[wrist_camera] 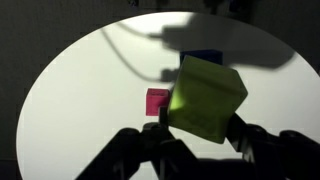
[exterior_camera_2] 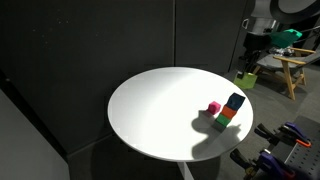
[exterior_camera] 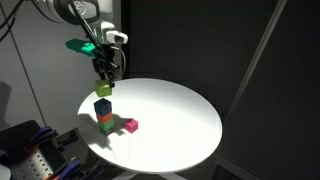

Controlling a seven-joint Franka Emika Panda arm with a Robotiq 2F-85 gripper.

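A yellow-green block (wrist_camera: 207, 97) is gripped by my gripper, which is shut on it. In exterior view 1 the same block (exterior_camera: 103, 88) hangs just above a stack; exterior view 2 shows that block (exterior_camera_2: 245, 80) above and a little to the right of the stack's top. The stack has a dark blue block (exterior_camera_2: 235, 101) on top, an orange-red block (exterior_camera_2: 228, 112) in the middle and a green block (exterior_camera_2: 221, 122) at the bottom, on the table. The wrist view shows part of the blue block (wrist_camera: 203, 55) behind the held one.
A pink block (exterior_camera: 131, 125) lies alone on the white round table (exterior_camera: 180, 115), close to the stack. Most of the tabletop is bare. A wooden chair (exterior_camera_2: 290, 70) stands beyond the table in exterior view 2.
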